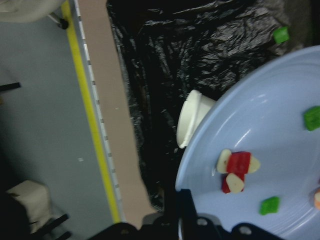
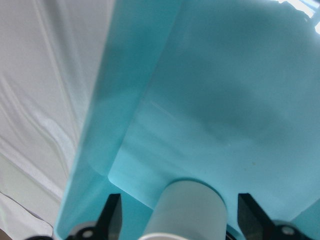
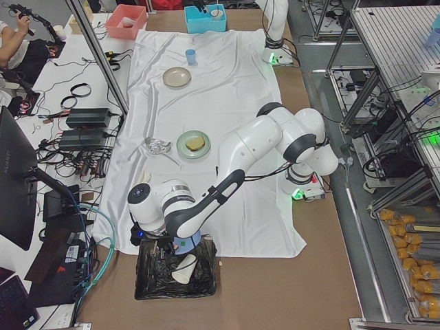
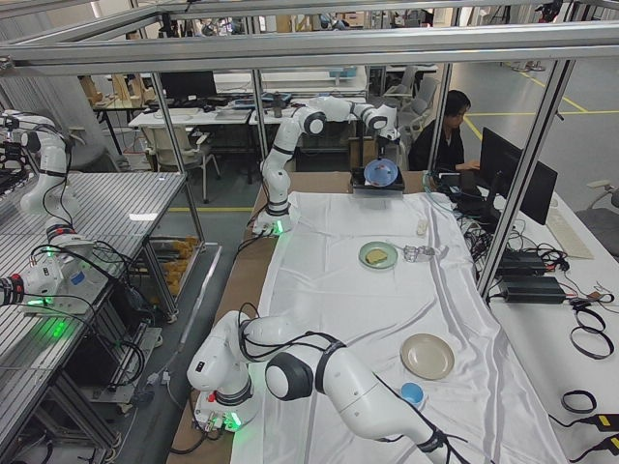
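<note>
My left gripper is shut on the rim of a blue plate (image 1: pixel 250 130), holding it tilted above a black-lined bin (image 3: pixel 151 282). Red, white and green pieces (image 1: pixel 239 162) lie on the plate. A white cup (image 1: pixel 192 117) lies on its side in the bin. My right gripper is open over a teal bin (image 2: pixel 210 110), with a white cup (image 2: pixel 185 215) between its fingers; whether they touch it is unclear, and there appears to be space either side.
On the white cloth stand a green plate (image 3: pixel 187 148) with a yellow item, a clear crumpled piece (image 3: pixel 157 146), a beige plate (image 3: pixel 177 77) and a blue cup (image 3: pixel 191 57). A pink bin (image 3: pixel 127 20) stands at the far left.
</note>
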